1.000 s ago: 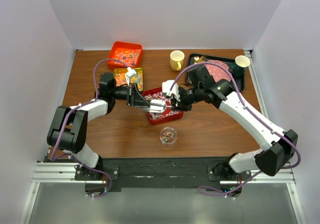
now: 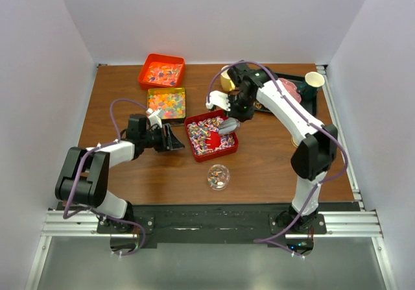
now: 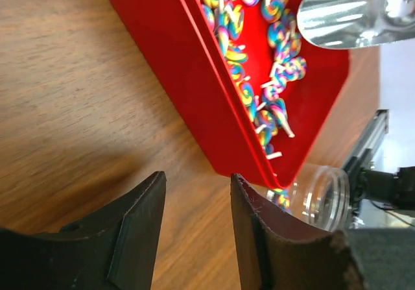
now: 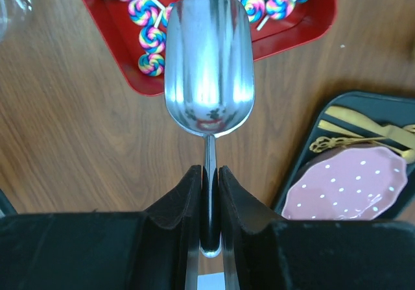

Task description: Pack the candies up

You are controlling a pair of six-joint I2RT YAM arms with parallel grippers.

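A metal scoop (image 4: 209, 69) is gripped by its handle in my right gripper, which is shut on it. In the top view the scoop (image 2: 228, 126) hangs over the right part of the red box (image 2: 213, 155). Swirl lollipops (image 2: 201, 134) lie in that box, with bare red floor between them. My left gripper is open and empty, just left of the box's near wall (image 3: 214, 102). A clear glass jar (image 2: 218, 177) with some candies in it stands in front of the box.
Behind stand an orange-red box (image 2: 142, 77) and a yellow box (image 2: 151, 102) of other candies. A dark tray (image 2: 314, 109) with a pink dish (image 2: 286, 90), a green cup (image 2: 314, 82) and a yellow mug (image 2: 227, 82) occupy the back right. Front table areas are clear.
The scoop has gone rightward with my right gripper, away from my left one. My left gripper, near the scoop before, is now open, lower in the top view and apart from it.
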